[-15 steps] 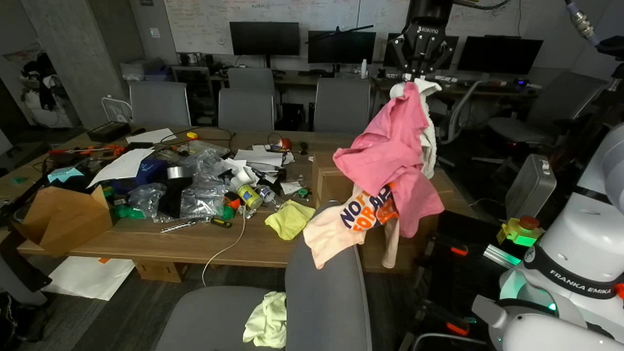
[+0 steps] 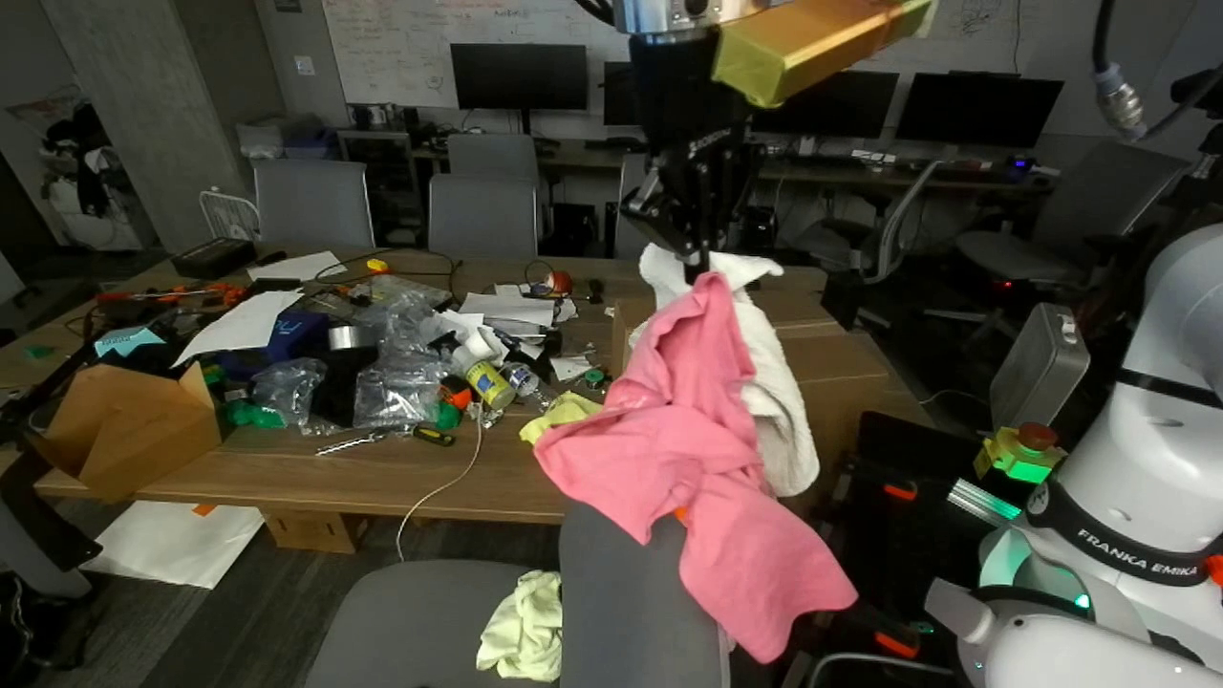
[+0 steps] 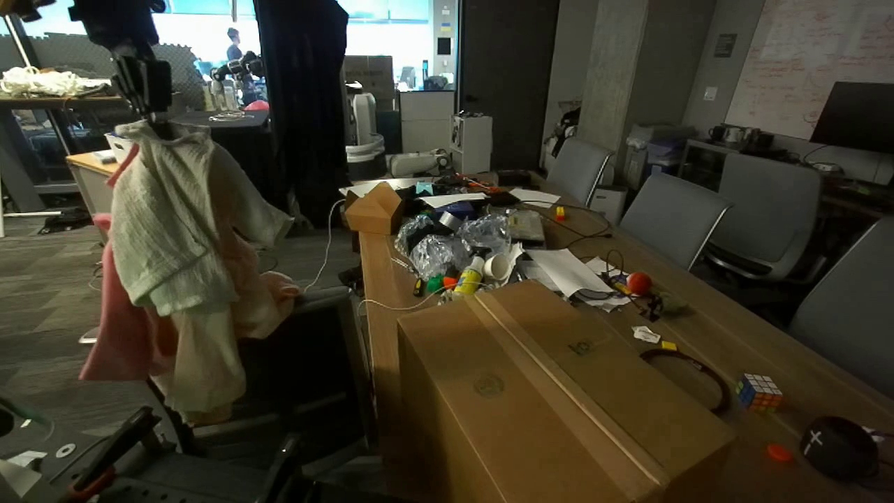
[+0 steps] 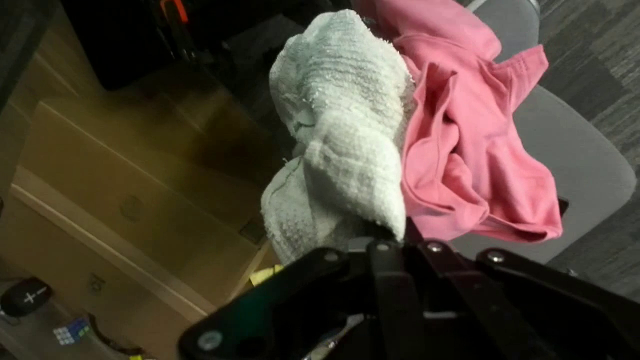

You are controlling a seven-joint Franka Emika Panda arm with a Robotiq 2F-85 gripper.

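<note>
My gripper [image 2: 696,269] is shut on a bunch of cloths above the backrest of a grey chair [image 2: 613,585]. A pink cloth [image 2: 688,424] and a white towel [image 2: 780,390] hang from the fingers. In the second exterior view the white towel [image 3: 167,226] faces the camera, with the pink cloth [image 3: 126,344] partly behind it. The wrist view has the white towel [image 4: 354,138] right at the fingertips and the pink cloth [image 4: 468,156] over the chair. Exactly which layers are pinched is hidden. On the chair seat lies a crumpled pale yellow-green cloth [image 2: 524,625].
A yellow cloth [image 2: 562,413] lies at the table's near edge, partly covered in view. The table [image 2: 344,464] carries plastic bags, papers and tools. A large cardboard box [image 3: 561,394] takes up its end beside the hanging cloths.
My gripper has moved left, lower and toward the camera with the cloths. The pink cloth now hangs in front of the chair back, and a printed light cloth is mostly hidden behind it in the first exterior view.
</note>
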